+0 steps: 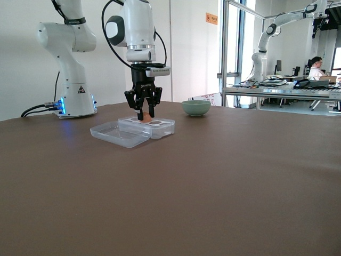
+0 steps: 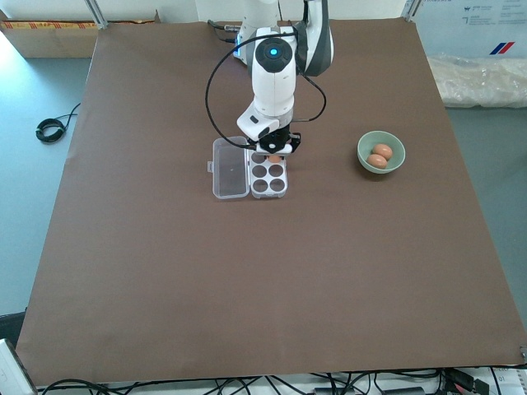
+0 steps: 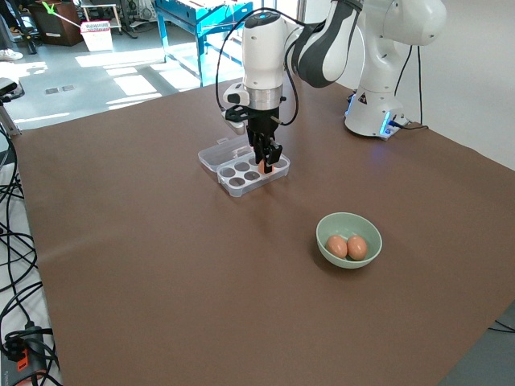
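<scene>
A clear plastic egg box (image 2: 268, 185) lies open mid-table, its lid (image 2: 230, 173) folded out on the left in the left view. An egg (image 1: 145, 118) sits in one back compartment. My gripper (image 1: 146, 113) points down right over that egg, fingertips at it; whether it grips the egg or is just around it I cannot tell. A pale green bowl (image 3: 349, 225) with two brown eggs (image 3: 356, 248) stands apart from the box, to its right in the left view.
The brown table (image 2: 272, 280) is clear in front of the box and bowl. The arm's base (image 1: 77, 101) stands at the back edge, with cables beside it. More cables lie outside the table's edge.
</scene>
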